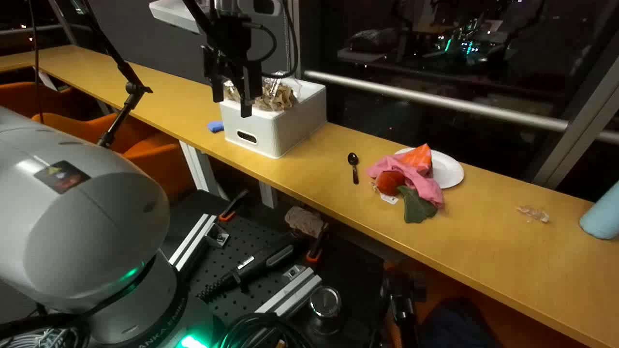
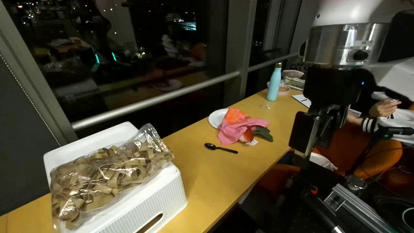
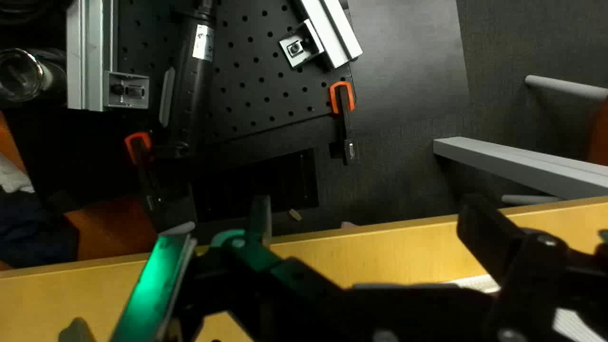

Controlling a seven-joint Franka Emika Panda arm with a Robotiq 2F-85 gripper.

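Observation:
Held in the air, my gripper stands open with nothing between its fingers. In exterior view 1 it appears in front of the white box; in the wrist view its two fingers are wide apart over the table's front edge. A pink cloth with an orange part lies partly over a white plate. Against it rest a red round item and a dark green piece. To their left on the table lies a black spoon.
The white box bears a clear bag of brown paper strips. By the box is a small blue item. A light blue bottle and crumpled clear plastic occupy the far end. Bare tabletop separates box and spoon.

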